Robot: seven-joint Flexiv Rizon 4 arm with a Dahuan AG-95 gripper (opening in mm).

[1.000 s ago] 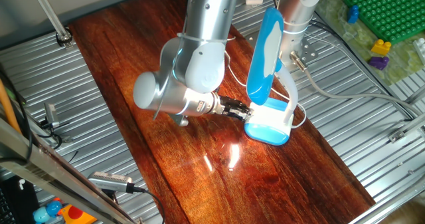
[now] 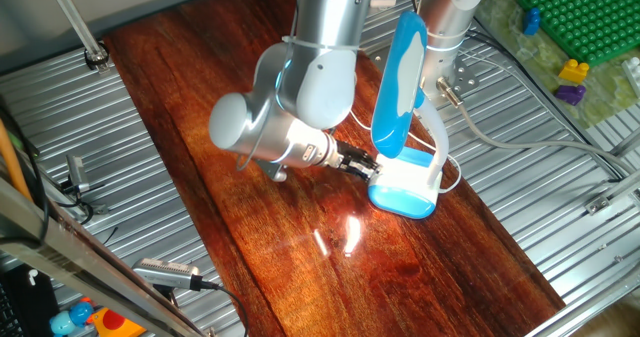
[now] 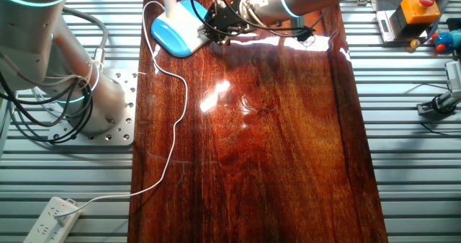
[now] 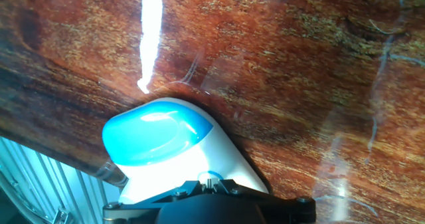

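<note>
A blue and white desk lamp stands upright on the wooden table, its long head raised above its base. My gripper is low at the side of that base, its tips at or very near the white part; contact cannot be made out for sure. In the wrist view the lamp base fills the lower left, and the fingertips of my gripper come together with nothing visible between them. Just ahead of them, part of a blue ring shows on the white surface. Exterior view 2 has the lamp base at the top edge.
A white cable runs from the lamp along the table edge to a power strip. Close by the lamp stands a robot base. Most of the wooden table is bare. An orange emergency-stop box lies off the table.
My arm's wrist and forearm have shifted slightly to the right in exterior view 1, while the gripper's tips stay by the lamp base. The lamp has not visibly moved.
</note>
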